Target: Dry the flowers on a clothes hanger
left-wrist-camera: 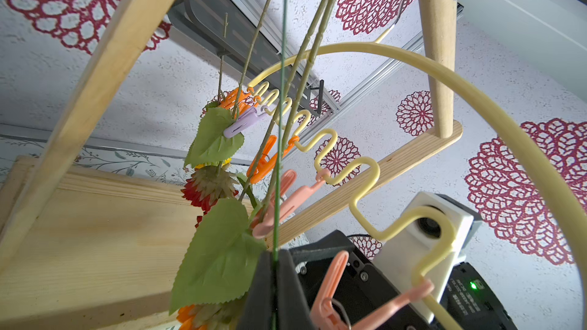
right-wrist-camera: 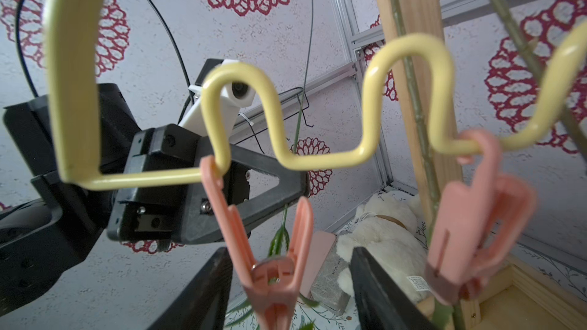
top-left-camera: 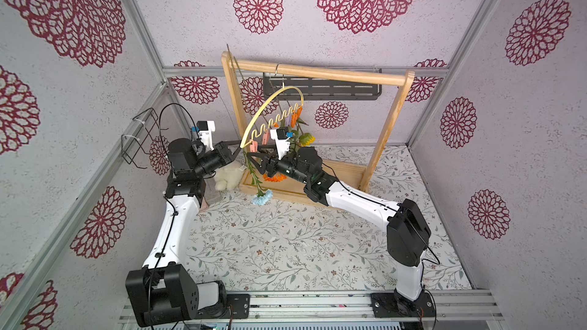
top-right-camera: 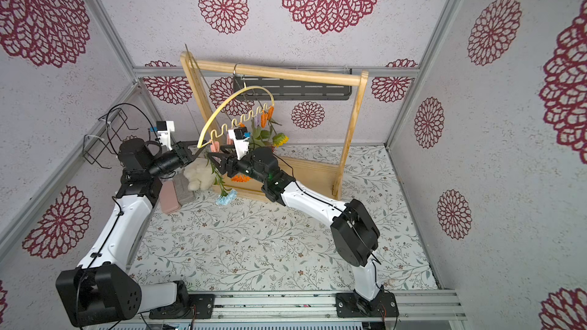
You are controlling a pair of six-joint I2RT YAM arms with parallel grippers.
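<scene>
The yellow hanger hangs tilted from the wooden rack, with pink, orange and purple clips along its wavy bar. My left gripper is shut on the thin green stem of the light-blue flower, which hangs head down. At the hanger's near end is a pink clip, its upper arms spread apart. My right gripper stands open around that clip, with a gap visible between the clip and each finger. Whether the clip's lower end grips the stem cannot be made out.
Other flowers hang clipped farther along the bar, among them a yellow one. The rack's wooden post stands close behind. A white plush toy sits beside the base. The front table is clear.
</scene>
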